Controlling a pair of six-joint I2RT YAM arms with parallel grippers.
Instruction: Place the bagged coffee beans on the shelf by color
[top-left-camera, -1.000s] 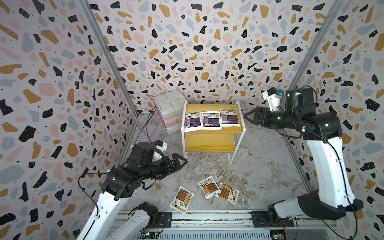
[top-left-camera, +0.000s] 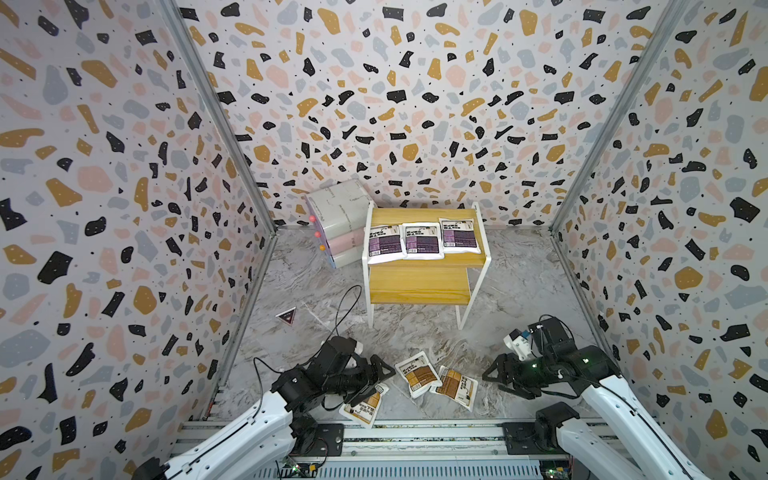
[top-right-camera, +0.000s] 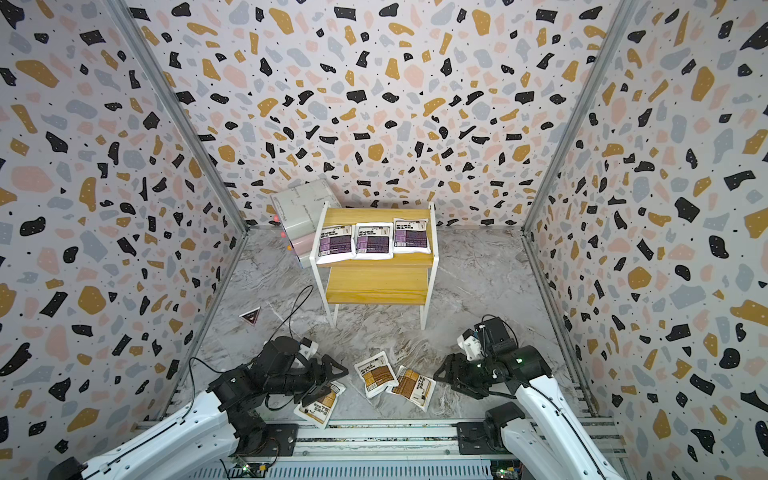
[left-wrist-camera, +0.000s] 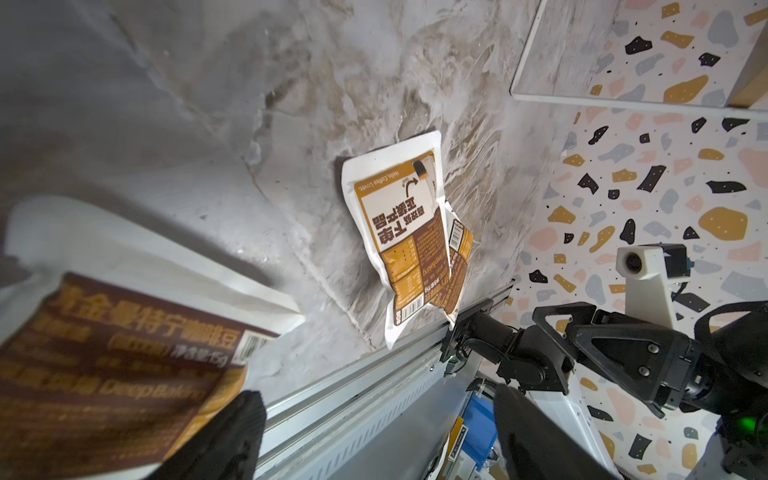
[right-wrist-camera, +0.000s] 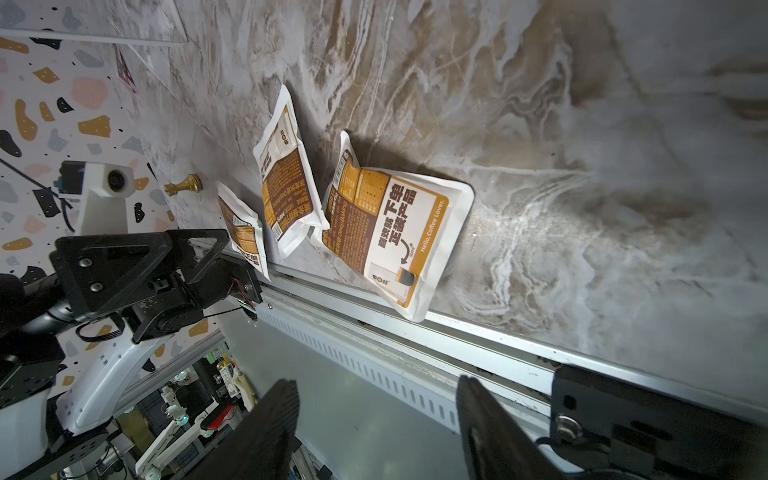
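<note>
Three purple-label coffee bags (top-left-camera: 423, 240) sit side by side on the upper board of a wooden shelf (top-left-camera: 418, 284) with white frame; the lower board is bare. On the marble floor are three brown-label bags: a middle one (top-left-camera: 417, 373) overlapping a right one (top-left-camera: 456, 387), and a left one (left-wrist-camera: 120, 360) partly under my left gripper (top-left-camera: 370, 377). That gripper is low over the left bag, its fingers apart, nothing seen between them. My right gripper (top-left-camera: 505, 373) is low, right of the bags, open and empty.
Stacked boxes (top-left-camera: 337, 204) stand left of the shelf. A small triangle item (top-left-camera: 286, 315) lies on the left floor. Floor right of the shelf is clear; a rail edges the front.
Both grippers have come down toward the front floor, the right from beside the upper shelf, the left onto the left brown bag. The bags have not visibly moved.
</note>
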